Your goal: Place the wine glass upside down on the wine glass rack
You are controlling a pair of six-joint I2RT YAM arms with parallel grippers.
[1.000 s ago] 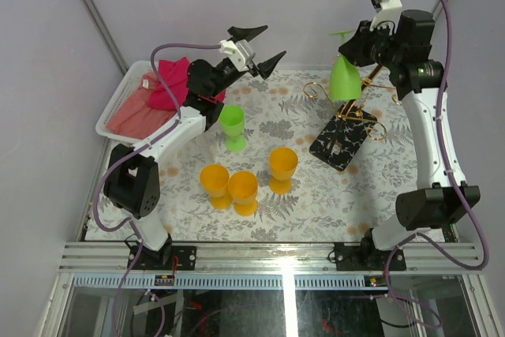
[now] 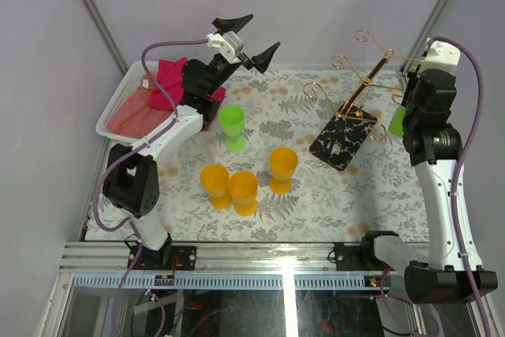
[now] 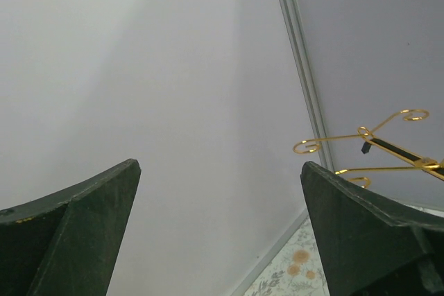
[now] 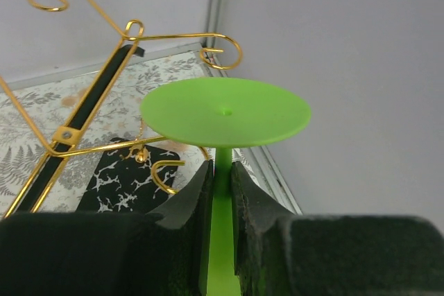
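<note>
A green wine glass [image 4: 225,106] hangs upside down, foot on top, with my right gripper shut on its stem; in the top view it is mostly hidden behind the right arm. It is at the right side of the gold wire rack [image 2: 357,96], whose hooks show close behind the glass in the right wrist view. My left gripper [image 2: 260,39] stands open and empty over the upper middle of the table, its fingers framing a wall in the left wrist view.
A green glass [image 2: 232,124] stands upright mid-table, with several orange glasses [image 2: 283,163] below it. A white basket [image 2: 110,114] holding cloths sits at the left. The lower right tabletop is clear.
My right gripper has carried the green glass rightward and down across the rack to its right side. The left gripper has shifted slightly up and to the left.
</note>
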